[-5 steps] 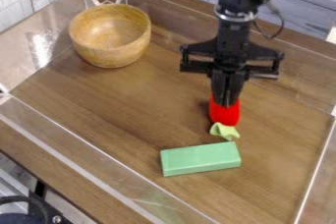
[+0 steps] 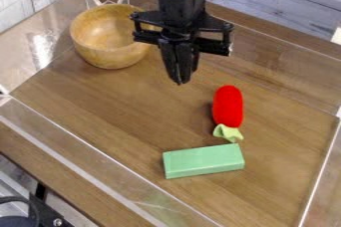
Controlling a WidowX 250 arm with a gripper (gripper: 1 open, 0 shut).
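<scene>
My gripper (image 2: 180, 72) hangs at the upper middle of the camera view, shut, with nothing visible between its fingers, just to the right of a wooden bowl (image 2: 104, 50). On the table's right half lies a red object (image 2: 228, 106) with a pale green end (image 2: 226, 132), apart from the gripper. A green rectangular block (image 2: 202, 161) lies toward the front.
The wooden table (image 2: 114, 121) is clear at the front left and centre. Raised clear edging runs along its sides, and a white wooden wall (image 2: 280, 12) stands behind it.
My gripper has moved left and toward the back, away from above the red object, which is now fully uncovered and lies where it was.
</scene>
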